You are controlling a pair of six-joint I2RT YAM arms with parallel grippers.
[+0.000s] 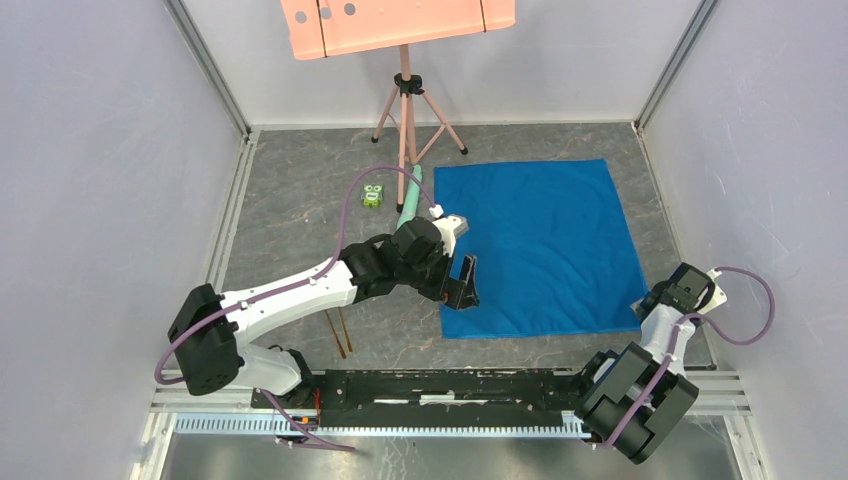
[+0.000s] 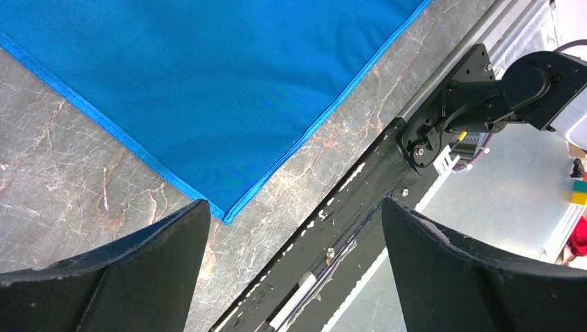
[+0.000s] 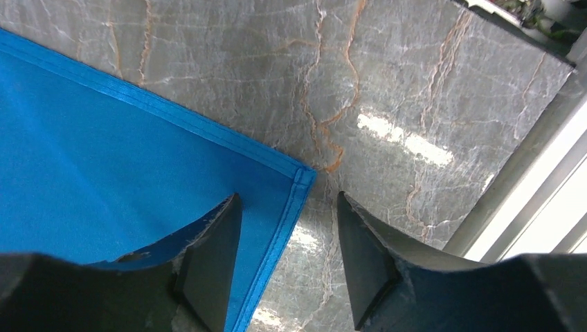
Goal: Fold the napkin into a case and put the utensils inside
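Note:
The blue napkin (image 1: 540, 240) lies flat and unfolded on the grey table's right half. Over its near left part my left gripper (image 1: 462, 283) hangs open and empty; the left wrist view has a napkin corner (image 2: 225, 213) between its wide-set fingers, beyond the tips. At the near right corner is my right gripper, part open. Its left fingertip (image 3: 232, 207) is over the cloth, and its right fingertip (image 3: 346, 204) is over bare table beyond the hem. Two thin brown sticks (image 1: 339, 333) lie left of the napkin, partly hidden by the left arm.
A green rolled item (image 1: 411, 195) lies by the tripod (image 1: 404, 120) at the back. A small green block (image 1: 372, 196) sits to its left. The side wall (image 1: 760, 180) stands close to my right arm. Bare table (image 1: 290, 220) shows at the left.

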